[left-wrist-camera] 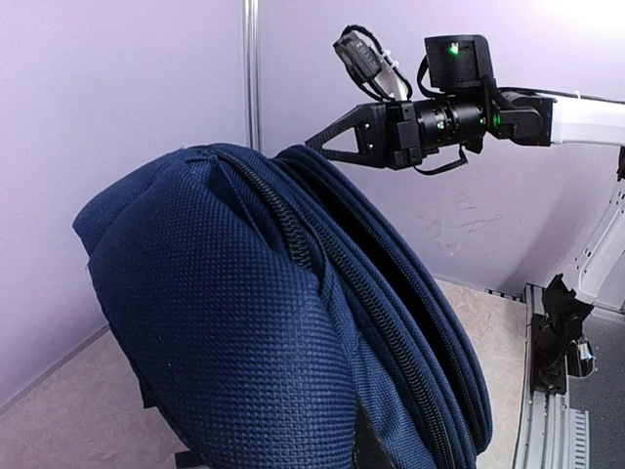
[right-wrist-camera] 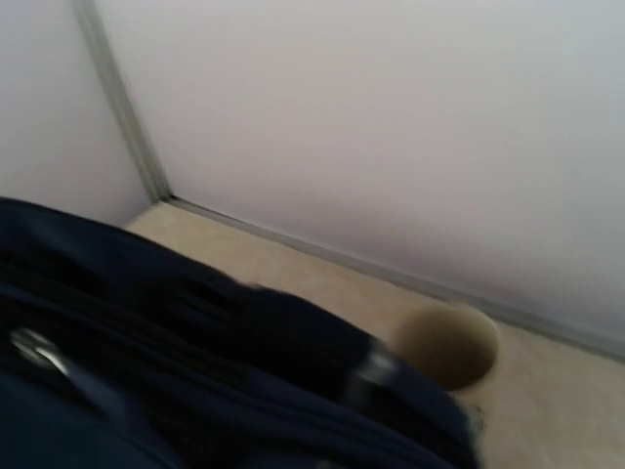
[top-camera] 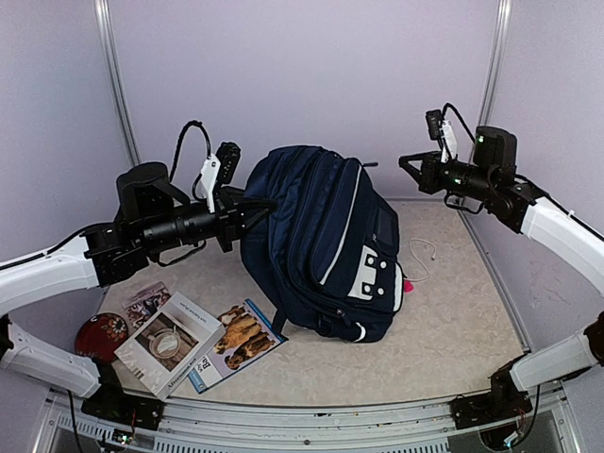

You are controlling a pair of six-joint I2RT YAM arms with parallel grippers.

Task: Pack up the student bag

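Observation:
The navy backpack (top-camera: pixel 321 245) leans tilted in the middle of the table, with zippers along its top and a white strip on its front. My left gripper (top-camera: pixel 247 209) is shut on its upper left side; in the left wrist view the navy fabric (left-wrist-camera: pixel 215 313) fills the lower middle. My right gripper (top-camera: pixel 408 162) hangs in the air right of the bag's top, apart from it, shut. The right wrist view is blurred, showing the bag's zipped edge (right-wrist-camera: pixel 146 342).
Books (top-camera: pixel 170 344) lie at the front left beside a dark red round item (top-camera: pixel 100 335). A white cable (top-camera: pixel 423 274) and a pink item (top-camera: pixel 408 285) lie right of the bag. A beige cylindrical container (right-wrist-camera: pixel 444 347) stands behind it. The front right is clear.

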